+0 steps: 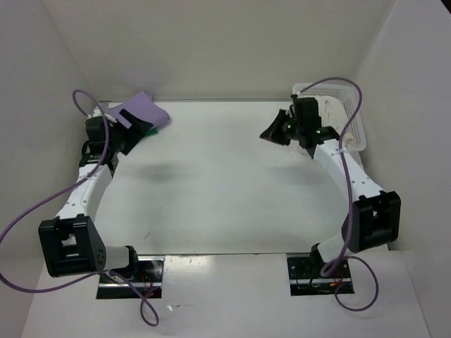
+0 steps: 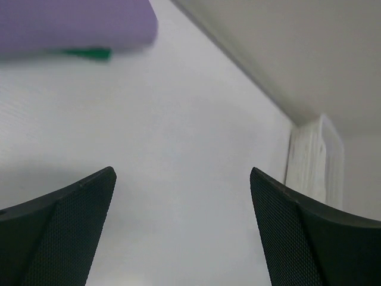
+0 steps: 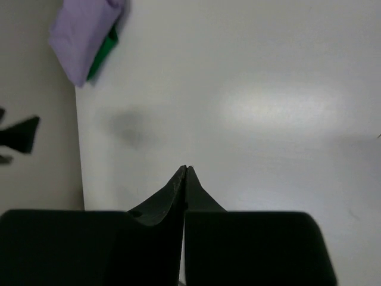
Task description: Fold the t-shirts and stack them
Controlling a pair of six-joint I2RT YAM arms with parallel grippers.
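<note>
At the far left of the table, a folded purple shirt lies on top of a green shirt, of which only a narrow edge peeks out. Just in front of that pile, partly over it in the top view, is my left gripper. Its two fingers stand wide apart in the left wrist view, with bare table between them and the purple shirt ahead. My right gripper has its tips together, nothing showing between them. It hangs over the right part of the table, left of the basket.
A white basket holding pale cloth stands at the far right, partly covered by the right arm. The middle of the table is bare. Purple cables loop along both arms, and walls bound the back and sides.
</note>
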